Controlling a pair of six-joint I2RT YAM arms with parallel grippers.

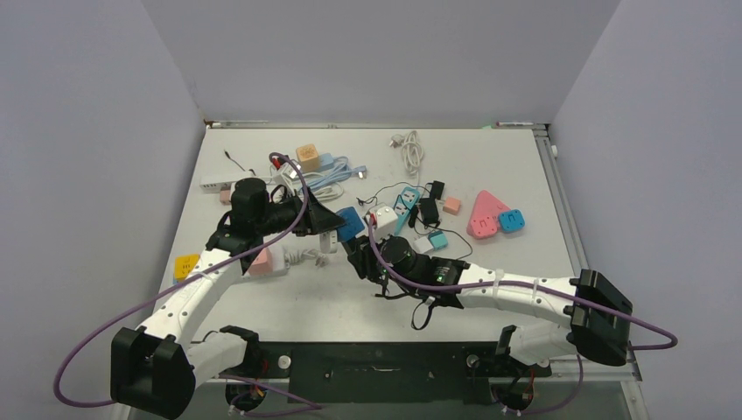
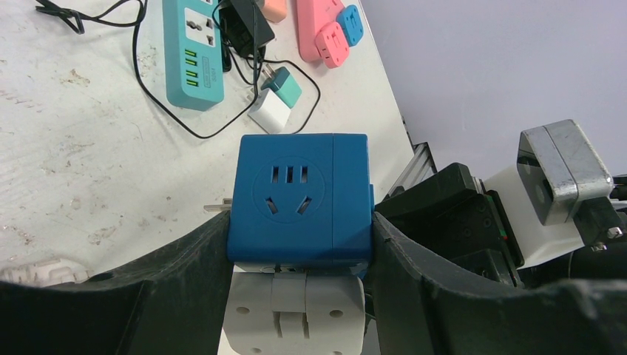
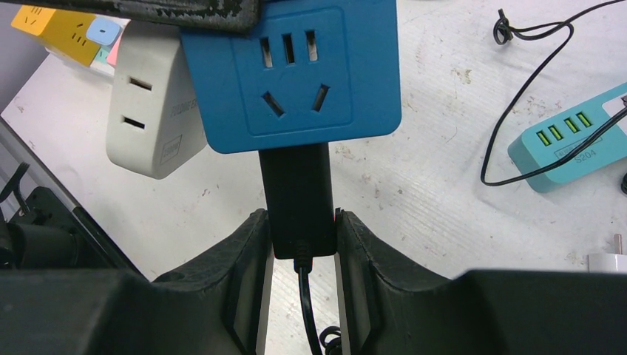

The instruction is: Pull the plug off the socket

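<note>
A blue cube socket (image 2: 285, 229) is held off the table, with my left gripper shut on its two sides. A white plug (image 2: 255, 325) adjoins its lower face in the left wrist view. In the right wrist view, a black plug (image 3: 296, 185) extends from beneath the same blue socket (image 3: 244, 96), its thin cable (image 3: 307, 303) hanging down. The fingers of my right gripper stand along both sides of the black plug, very close to it. Whether they press on it cannot be made out. The white plug (image 3: 151, 103) shows at left there too.
A teal power strip (image 1: 406, 199), black adapter (image 1: 429, 211), and white (image 1: 423, 246) and teal (image 1: 438, 239) plugs lie right of the grippers. Pink (image 1: 483, 206) and blue (image 1: 512, 220) sockets lie farther right. Cables crowd the back left; the front middle is mostly clear.
</note>
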